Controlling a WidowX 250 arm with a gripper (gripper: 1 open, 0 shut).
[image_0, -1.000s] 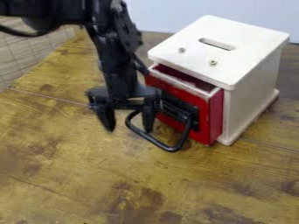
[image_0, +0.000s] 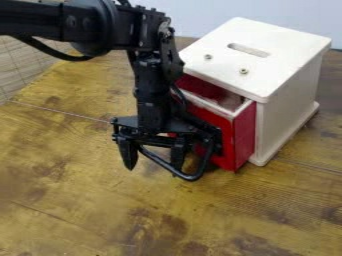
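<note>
A white wooden box (image_0: 287, 105) with a slot and two bolts on its top stands at the back right. Its red front panel (image_0: 241, 140) faces left, with a small gap at its top edge. My black gripper (image_0: 156, 160) points down just in front of that panel, open, its fingers low over the table with the drawer's black loop handle seen between them. The gripper's frame overlaps the lower part of the red panel, hiding some of it.
The wooden table (image_0: 94, 210) is clear at the front and left. A light tiled area shows beyond its left edge, and a pale wall stands behind the box.
The gripper has shifted a little around the front of the red panel over the last second, and the upper arm has moved slightly. The box looks nearly unchanged.
</note>
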